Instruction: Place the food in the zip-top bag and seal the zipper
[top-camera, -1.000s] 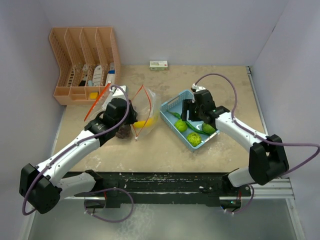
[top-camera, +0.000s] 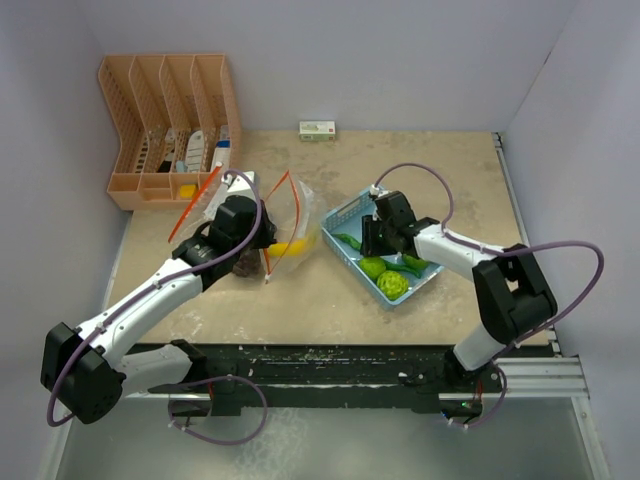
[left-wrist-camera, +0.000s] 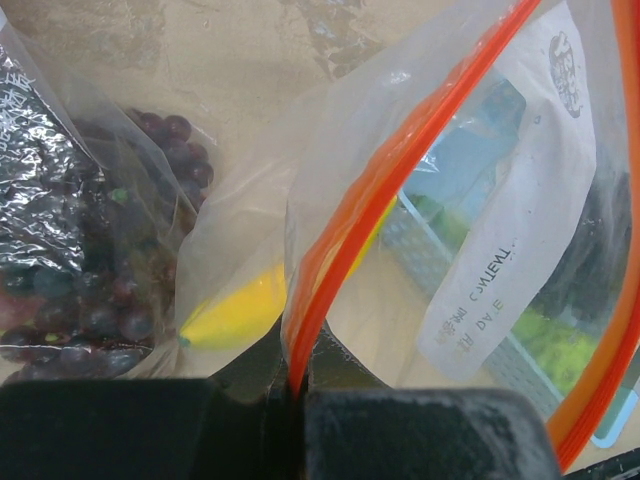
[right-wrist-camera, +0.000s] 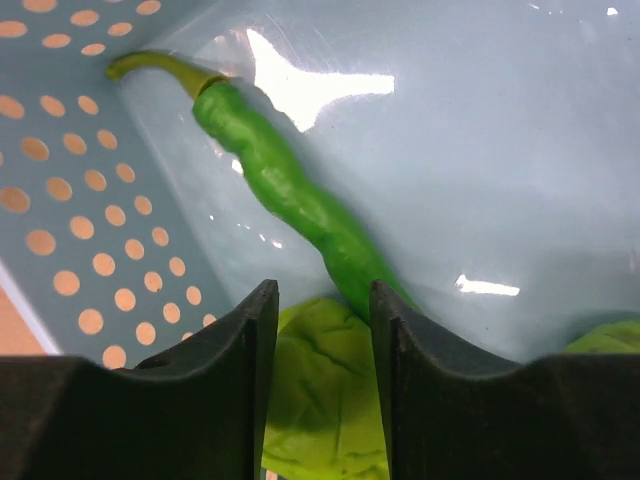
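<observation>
A clear zip top bag with orange zipper strips (left-wrist-camera: 417, 120) stands with its mouth spread. My left gripper is shut on the near strip's edge. Inside the bag lies a yellow, elongated food (top-camera: 292, 246). A blue basket (top-camera: 372, 294) holds a long green pepper (right-wrist-camera: 290, 195) and several rounder green vegetables, one of them at the near end (top-camera: 392, 285). Low in that basket, my right gripper is open, its fingers on either side of a light green vegetable (right-wrist-camera: 325, 400); whether they touch it, I cannot tell.
Another orange-edged bag (top-camera: 190, 205) with dark grapes (left-wrist-camera: 105, 310) is left of the held bag. A tan divided rack (top-camera: 150, 195) stands at the back left, and a small box (top-camera: 317, 130) at the back. The table's front middle (top-camera: 300, 320) is clear.
My right arm has moved leftward over the basket, and its gripper is now above the round vegetable near the left side. The basket has shifted slightly. My left arm and the bag look nearly unchanged.
</observation>
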